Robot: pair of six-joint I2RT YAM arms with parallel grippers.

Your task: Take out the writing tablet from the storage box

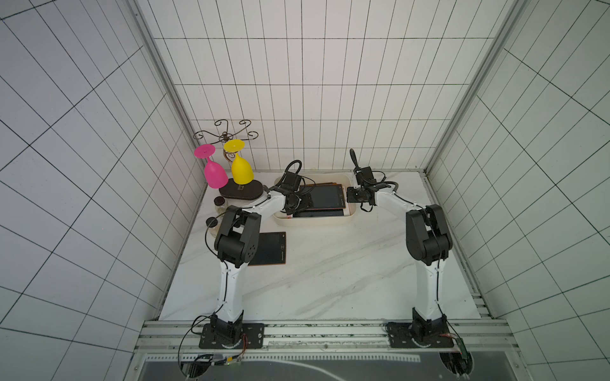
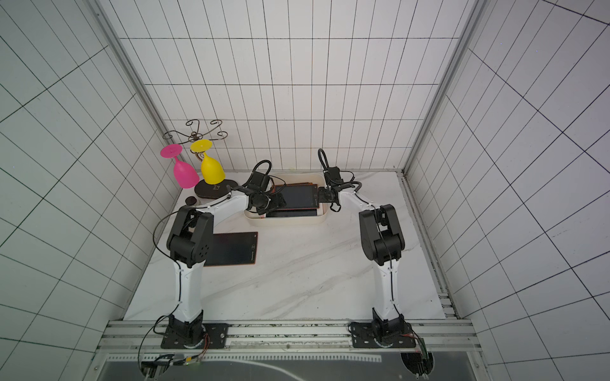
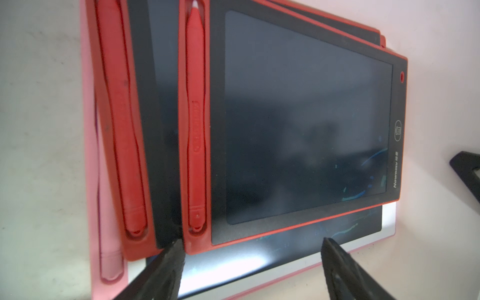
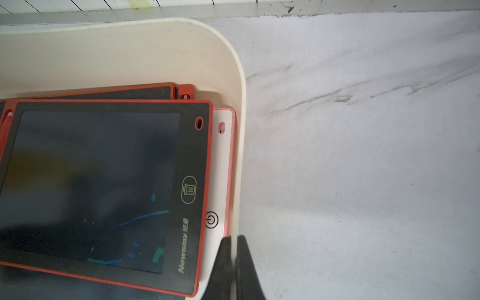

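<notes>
Inside the cream storage box (image 1: pixel 315 223) lie several writing tablets in a stack. The top tablet (image 3: pixel 305 120) is black with a red frame and a red stylus at its left side; a white-and-pink tablet (image 4: pixel 218 165) lies underneath. My left gripper is open over the stack, its fingertips above the tablets' near edge with nothing held between them. At the box's right wall, my right gripper is shut on the thin box rim (image 4: pixel 243 90), which runs between its fingers.
Another tablet (image 2: pixel 232 248) lies flat on the table, partly behind the left arm. Pink (image 1: pixel 216 173) and yellow (image 1: pixel 242 170) glasses hang on a stand at the back left, close to dark-capped jars (image 1: pixel 220 201). The front middle and right of the table are clear.
</notes>
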